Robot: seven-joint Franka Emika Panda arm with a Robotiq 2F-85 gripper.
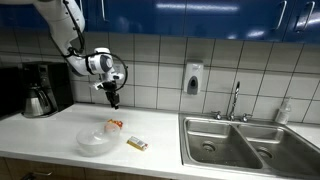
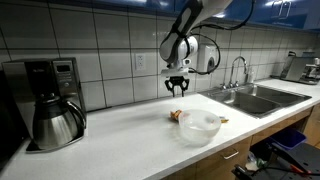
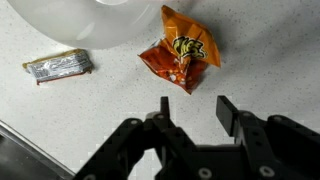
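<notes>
An orange-and-red snack packet (image 3: pixel 185 50) lies on the counter close beside the rim of a translucent white bowl (image 3: pixel 100 18); whether they touch is unclear. In exterior view 1, the packet (image 1: pixel 114 124) shows at the bowl's back right, and the bowl (image 1: pixel 97 142) looks empty. My gripper (image 1: pixel 113 103) hangs over the counter behind the packet. Its two black fingers stand apart in the wrist view, with bare counter between them, so the gripper is open. From the other side, exterior view 2 has the gripper (image 2: pixel 176 87) raised above the packet (image 2: pixel 176 115).
A small wrapped bar (image 1: pixel 137 144) lies to the right of the bowl. A coffee maker (image 1: pixel 40 90) stands at the left end. The double sink (image 1: pixel 208 148) opens at the right. Clear counter (image 2: pixel 110 135) stretches between coffee maker and bowl.
</notes>
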